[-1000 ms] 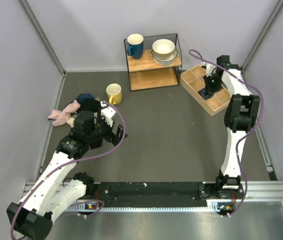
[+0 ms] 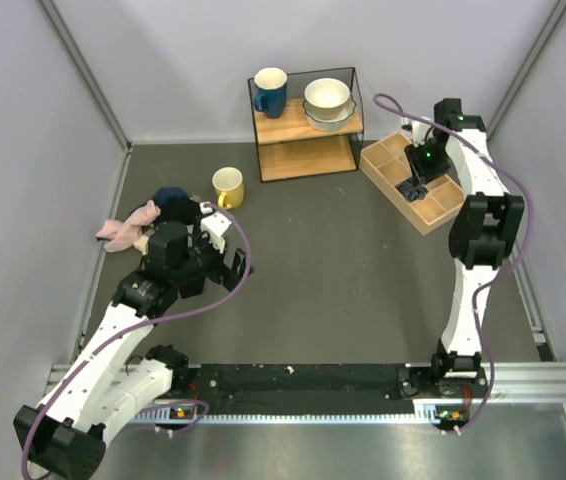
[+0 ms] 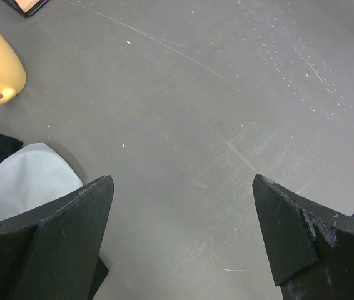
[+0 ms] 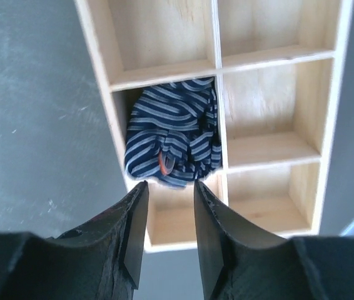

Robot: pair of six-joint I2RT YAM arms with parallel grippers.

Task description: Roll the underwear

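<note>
A dark blue striped piece of underwear lies bundled in the middle left compartment of the wooden divided box, its lower edge reaching over the divider below. In the top view, the same bundle shows beside my right gripper. From the right wrist, that gripper is partly open, its fingertips apart from each other and just below the cloth, with nothing visible between them. My left gripper stands wide open over bare table, away from the box. In the top view it is at left centre.
A heap of clothes, with a pink one on it, lies at the left, partly behind my left arm. A yellow mug stands near it. At the back is a wire shelf with a blue mug and bowls. Mid-table is clear.
Over the box, my right arm rose a few centimetres and came slightly toward the front. The left arm and the table's other things stay in place.
</note>
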